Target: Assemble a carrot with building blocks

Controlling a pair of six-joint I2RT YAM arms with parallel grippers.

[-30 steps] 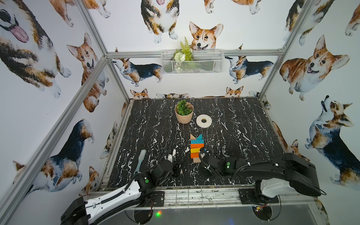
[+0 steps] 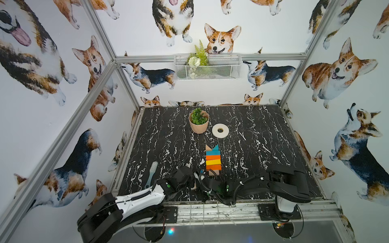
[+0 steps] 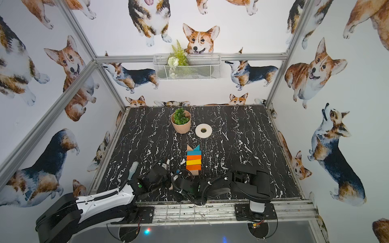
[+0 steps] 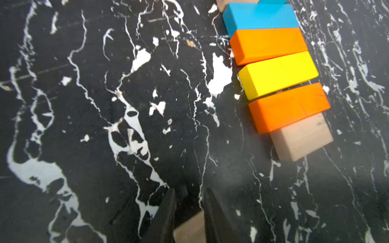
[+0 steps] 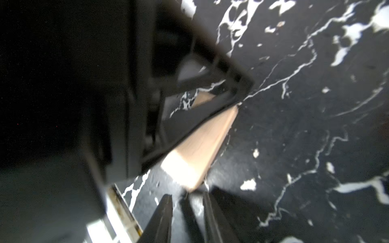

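A column of blocks lies on the table: small triangles at the top, then blue [image 4: 261,16], orange [image 4: 267,44], yellow [image 4: 277,73], orange [image 4: 288,106], and a natural wood block [image 4: 301,137] at the bottom. A loose wooden block [image 5: 202,149] lies low and left of the column, between the grippers. My left gripper is over it, fingers slightly apart. My right gripper is beside it, fingers apart with nothing visible between; a dark arm part covers part of the block in the right wrist view.
A potted plant [image 2: 198,124] and a white tape roll [image 2: 215,135] stand behind the blocks. A light blue-grey tool [image 2: 153,169] lies at left. The table's right is clear. Both arms crowd the front centre.
My right arm has moved left toward the loose block, uncovering the column's lower blocks. My left arm has shifted slightly up and right.
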